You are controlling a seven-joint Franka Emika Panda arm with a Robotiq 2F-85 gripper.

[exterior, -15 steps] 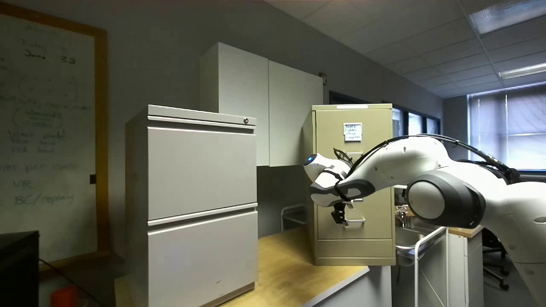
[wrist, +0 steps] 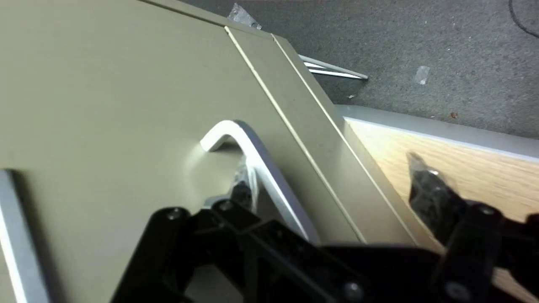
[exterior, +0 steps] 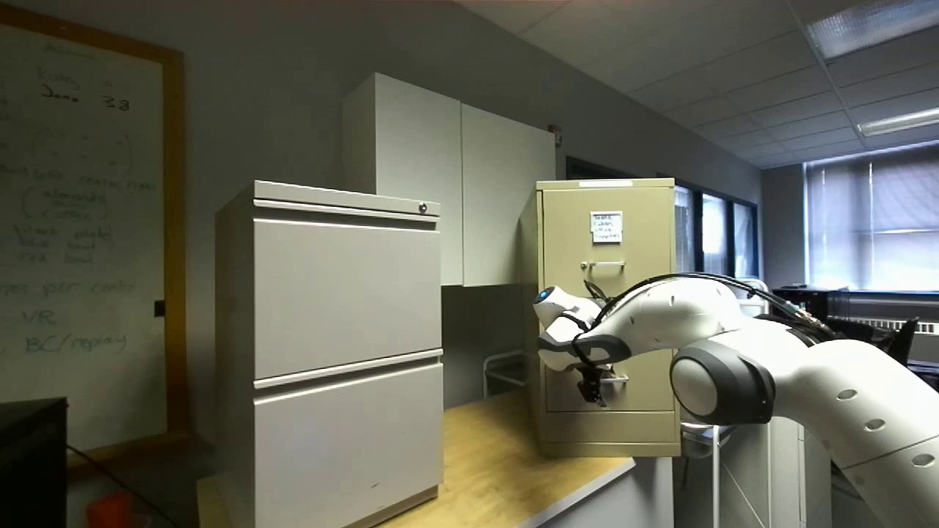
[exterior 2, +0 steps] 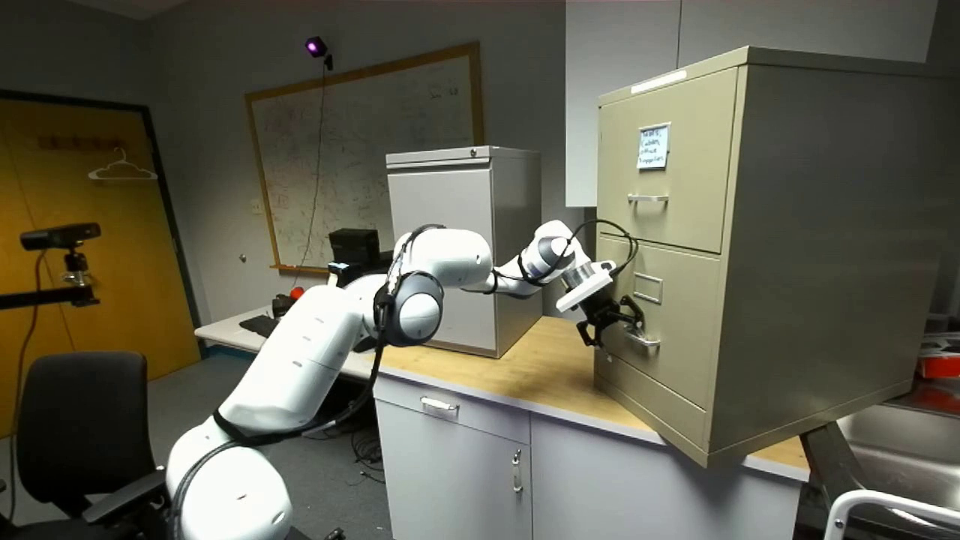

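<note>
The tan filing cabinet (exterior 2: 666, 360) has its lower drawer closed, with a silver bar handle (wrist: 275, 179) on the drawer front. My gripper stands open at this handle. In the wrist view, one finger (wrist: 242, 194) appears within the handle's loop, on the drawer side of the bar. The other finger (wrist: 437, 207) is apart from the bar, on its far side above the wooden counter. The bar therefore runs between the spread fingers without being clamped. Exterior view 2 has the gripper (exterior 2: 613, 325) tilted downward against the lower drawer.
A grey two-drawer cabinet (exterior: 348, 299) stands to the left on the wooden counter (exterior: 493, 440), with bare counter between the cabinets. The tan cabinet's upper drawer (exterior 2: 670, 162) is closed, too. A sink (exterior 2: 886, 450) lies beyond the tan cabinet.
The arm has come forward and lower. My gripper has shifted down and slightly right, from above the lower handle to level with it. The drawers have not moved.
</note>
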